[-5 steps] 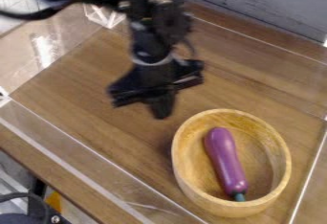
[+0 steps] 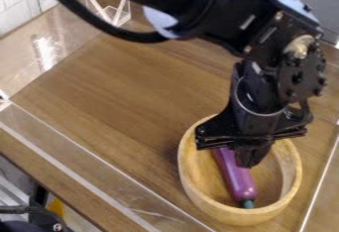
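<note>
The black gripper (image 2: 249,137) is down over the back of a yellow wooden bowl (image 2: 199,181), its lower end at the upper end of a purple eggplant-like toy (image 2: 236,176) with a green tip. The toy lies in the bowl. The gripper body hides the fingertips and the back of the bowl, so whether it grips the toy cannot be seen.
The wooden table (image 2: 93,97) is clear to the left of the bowl. Transparent edging runs along the left and front, and a pale wall (image 2: 20,3) stands at the upper left.
The gripper has moved from the middle of the table rightward and down into the bowl over the purple toy. The bowl and toy appear in the same place.
</note>
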